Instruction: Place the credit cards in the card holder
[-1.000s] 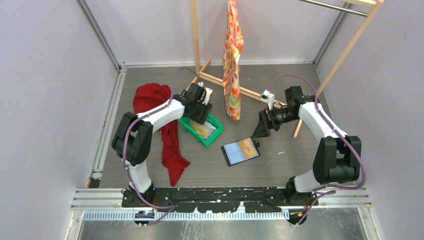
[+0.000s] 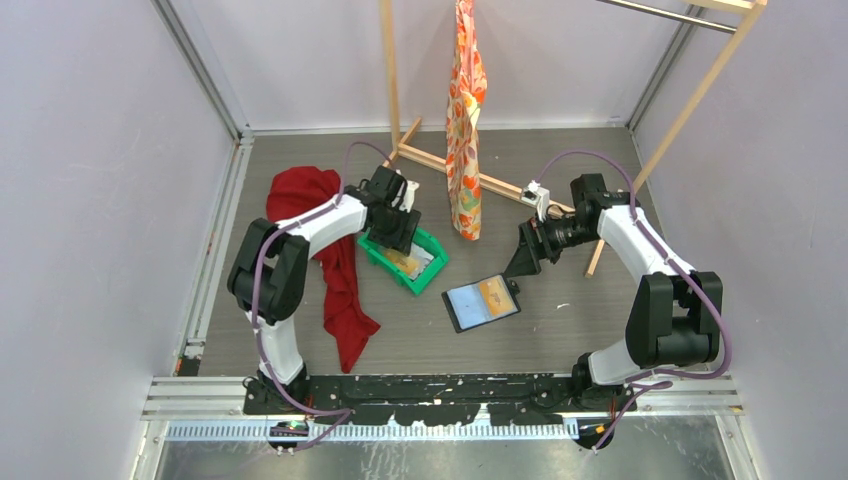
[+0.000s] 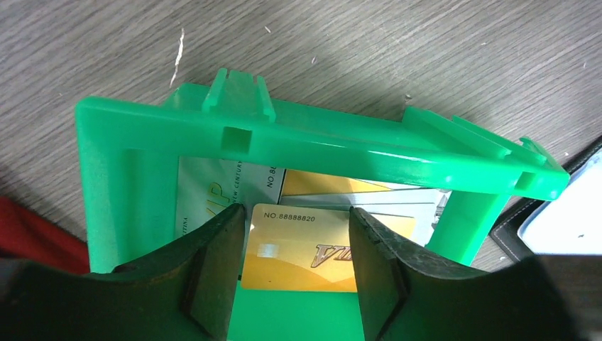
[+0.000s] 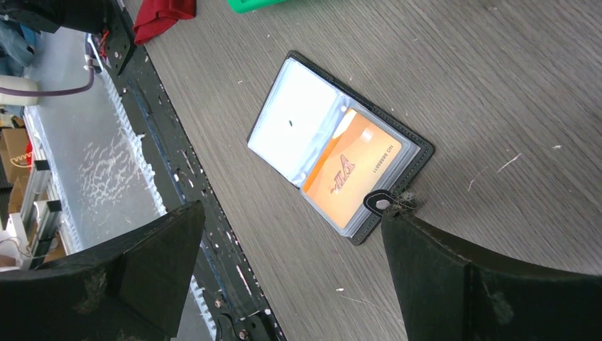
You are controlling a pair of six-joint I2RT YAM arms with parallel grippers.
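Note:
A green basket [image 3: 319, 153] holds several gold and silver cards, one gold card [image 3: 294, 249] nearest the wrist camera. My left gripper reaches into the basket with its fingers part open. The two fingertips stand either side of that gold card, and the right finger [image 3: 387, 263] covers part of it. Whether they touch it is hard to tell. The black card holder [image 2: 482, 303] lies spread open on the table, an orange card [image 4: 351, 167] in one clear sleeve, with a pale sleeve beside it. Above its right side, my right gripper is open and empty.
A red cloth [image 2: 345, 300] lies left of the basket. Behind stands a wooden rack [image 2: 420, 155] with a patterned cloth [image 2: 465, 130] hanging down. The table right of the card holder and in front of the basket is clear.
The left gripper has come slightly down and toward the basket. The right arm, the basket and the card holder stay where they were.

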